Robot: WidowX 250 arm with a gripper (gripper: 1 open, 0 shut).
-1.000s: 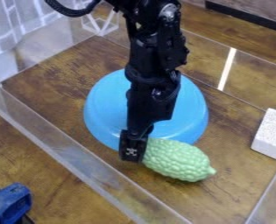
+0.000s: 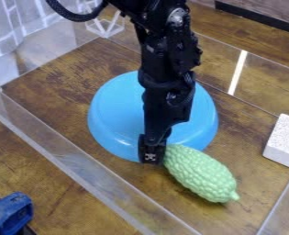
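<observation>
The black gripper [image 2: 159, 145] hangs over an upturned blue bowl [image 2: 116, 110], its fingertips low at the bowl's front edge, beside a green textured vegetable-like object [image 2: 202, 174]. That green object lies on the wooden floor at the lower right, tilted toward the front. Whether the fingers are open or shut is hard to make out against the dark body.
A white block [image 2: 283, 137] lies at the right. A blue object [image 2: 5, 213] is at the lower left corner. Clear plastic edging runs along the left. Bare wood [image 2: 61, 73] shows at the upper left and lower middle.
The green object has turned, its far end swinging down toward the front. The gripper has shifted slightly at the bowl's front edge.
</observation>
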